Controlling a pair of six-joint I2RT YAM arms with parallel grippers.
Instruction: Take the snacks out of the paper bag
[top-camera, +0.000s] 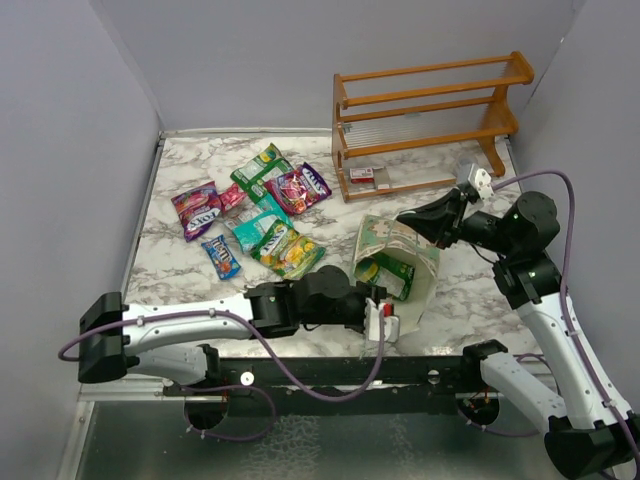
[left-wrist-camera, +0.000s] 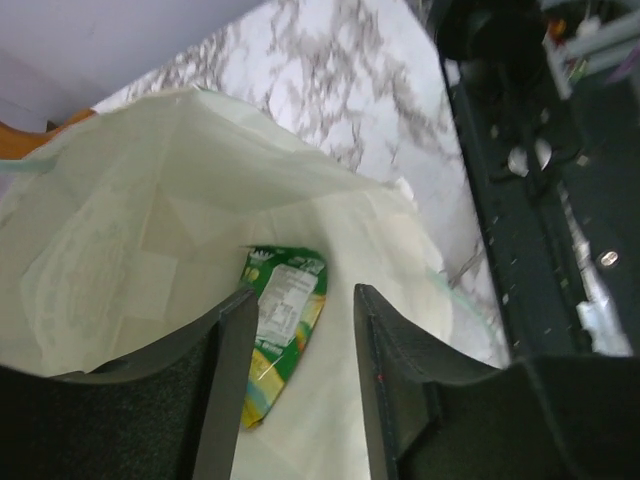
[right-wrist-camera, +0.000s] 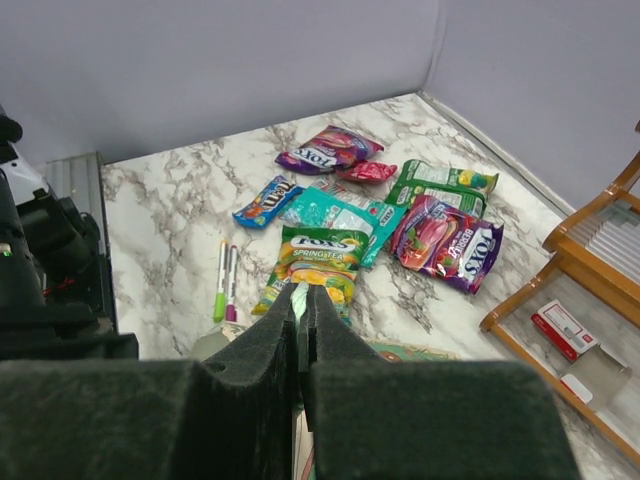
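The paper bag (top-camera: 425, 270), pale with a patterned side, lies tilted on the marble table, its mouth towards the front. A green snack pack (left-wrist-camera: 285, 315) lies deep inside it. My left gripper is at the bag's mouth, fingers apart, with the pack showing beyond them and nothing held. In the top view the left arm covers part of the mouth. My right gripper is shut on a thin pale part of the bag that sticks up between its fingers; whether that is rim or handle I cannot tell.
Several snack packs, among them a yellow-green one (top-camera: 288, 249) and a blue one (top-camera: 221, 257), lie at the left. Two markers (right-wrist-camera: 226, 282) lie near them. A wooden rack (top-camera: 430, 130) stands behind the bag. Bare table shows right of the bag.
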